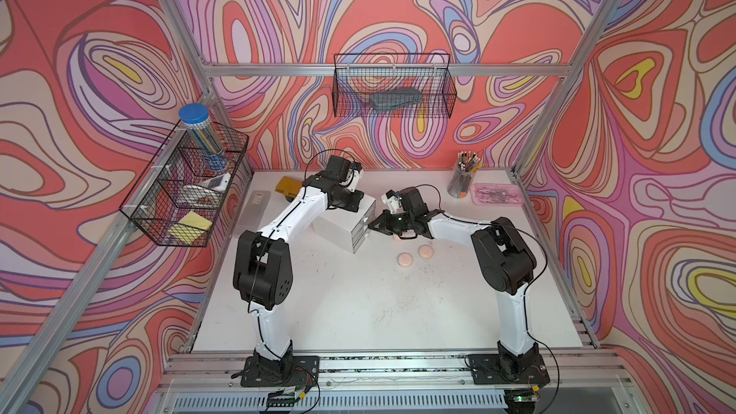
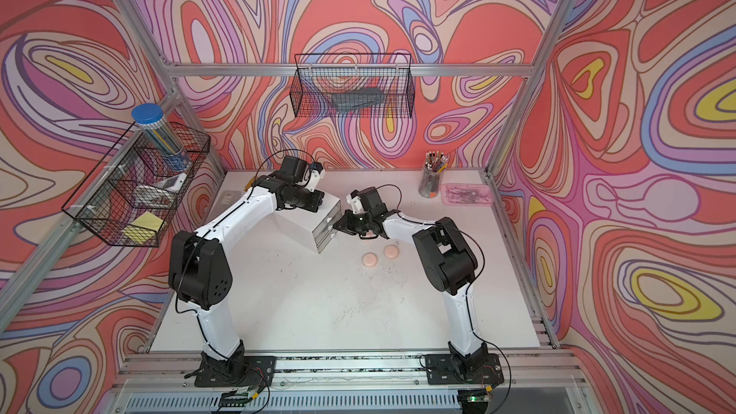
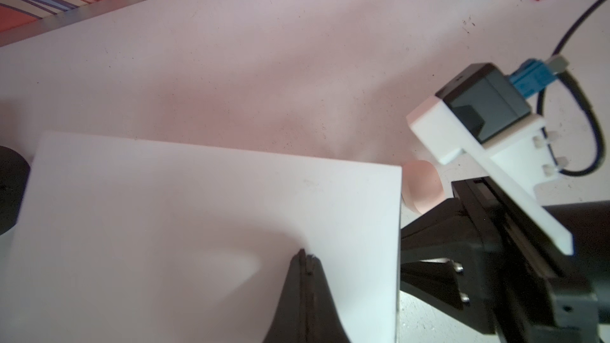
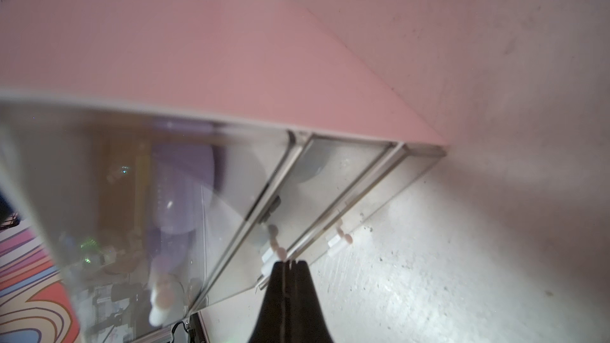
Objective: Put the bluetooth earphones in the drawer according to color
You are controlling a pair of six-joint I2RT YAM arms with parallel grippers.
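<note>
A white drawer box (image 1: 335, 227) stands on the table, its clear drawer fronts facing right. My left gripper is shut, its tips over or on the box top. At the drawer fronts my right gripper is shut, nothing showing between its fingers; its tips are near the middle drawer's knob (image 4: 280, 252). Behind the top drawer's front (image 4: 247, 152) a purple item (image 4: 183, 184) shows. Round pink items (image 1: 404, 259), perhaps earphone cases, lie on the table, one more pink item (image 3: 422, 185) lying close to the right arm.
A pen holder (image 1: 460, 181) and a pink tray (image 1: 496, 194) stand at the back right. A yellow-brown object (image 1: 288, 187) lies behind the left arm. The front of the table is clear.
</note>
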